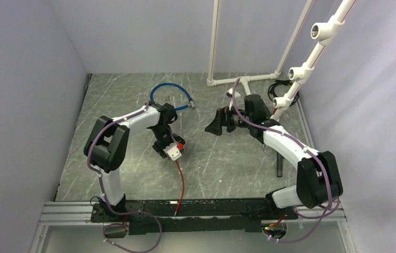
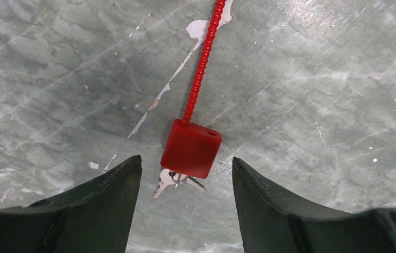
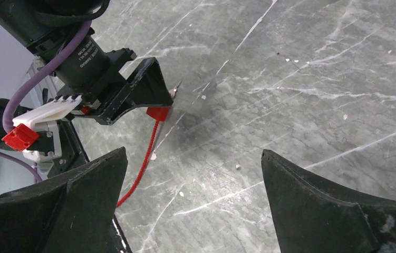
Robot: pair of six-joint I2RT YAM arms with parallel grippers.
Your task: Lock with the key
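Two or so small silver keys (image 2: 174,181) lie beside a red block (image 2: 192,149) on the grey marbled table. A beaded red cord (image 2: 200,74) runs from the block. In the left wrist view, the block sits between the spread fingers of my left gripper, with gaps on both sides. From above, that arm hides the block. A blue cable lock (image 1: 170,84) lies looped at the back, its grey lock head (image 1: 191,104) at the right end. My right gripper (image 1: 223,127) hangs open over the table right of centre, empty between its fingers.
A curved metal piece (image 1: 266,149) and a dark bar (image 1: 279,164) lie near the right arm. White pipes (image 1: 245,79) and a black cable coil (image 1: 272,90) stand at the back right. Bare table (image 1: 211,174) spreads across the front middle, except for the red cord.
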